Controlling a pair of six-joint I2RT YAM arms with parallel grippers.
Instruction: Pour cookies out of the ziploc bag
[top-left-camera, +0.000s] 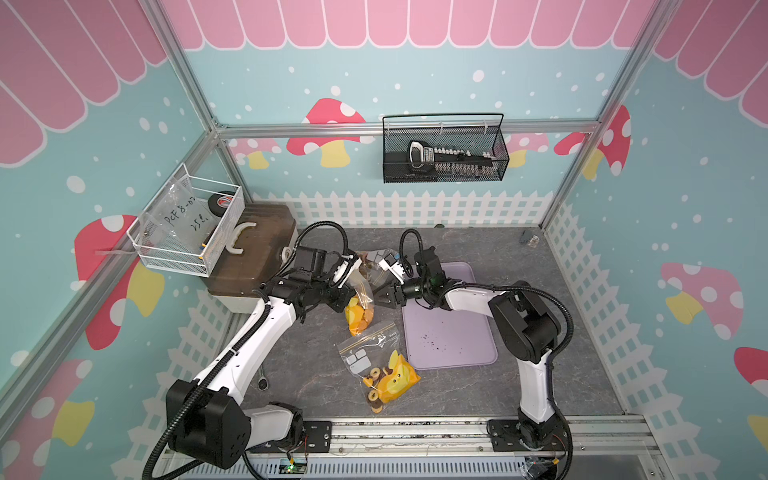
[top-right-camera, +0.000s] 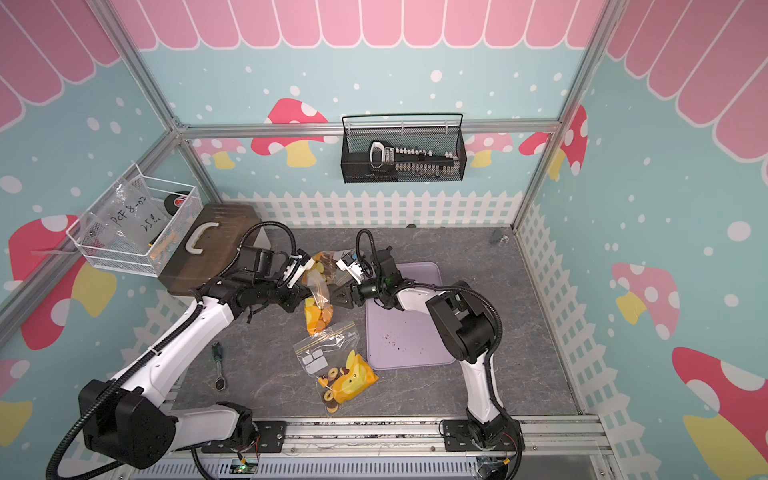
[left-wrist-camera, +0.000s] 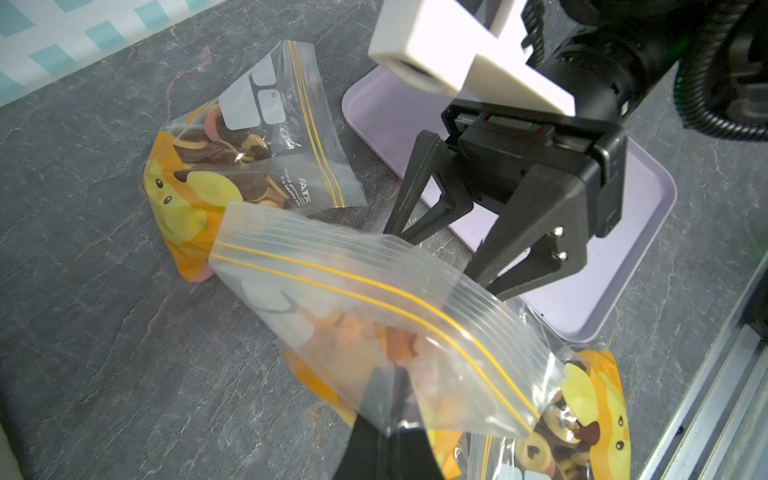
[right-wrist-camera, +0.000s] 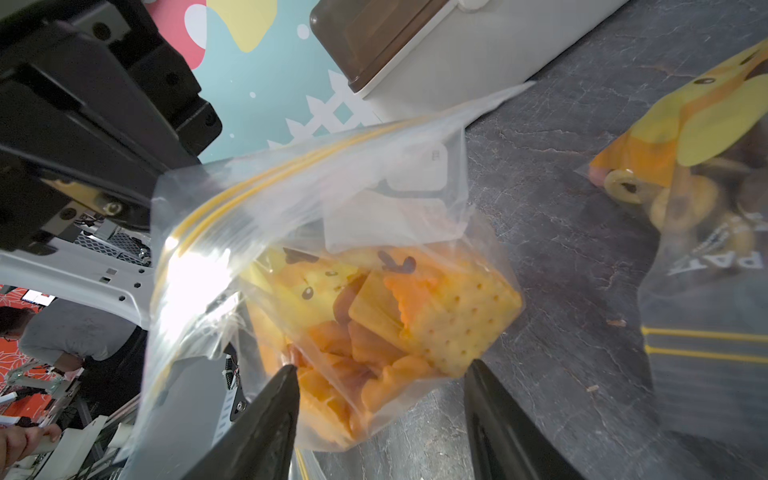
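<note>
A clear ziploc bag (right-wrist-camera: 400, 208) with a yellow double zip strip hangs above the table, orange snacks and square crackers (right-wrist-camera: 472, 312) visible inside. My left gripper is shut on the plastic near the bag's mouth; the film covers its fingertips. Facing it, my right gripper stands open, close to the bag's side, with nothing held between its fingers. In the left wrist view the bag's mouth partly hides the right fingertips. Behind the right arm lies a lilac tray (top-left-camera: 448, 348), with only small dark specks showing on it.
Another cookie bag (left-wrist-camera: 240, 152) lies on the table farther back, left of the tray. A third bag (top-left-camera: 392, 376) lies near the front edge. A brown-lidded bin (top-left-camera: 248, 264) and a white wire basket (top-left-camera: 188, 232) stand at the left. The table right of the tray is clear.
</note>
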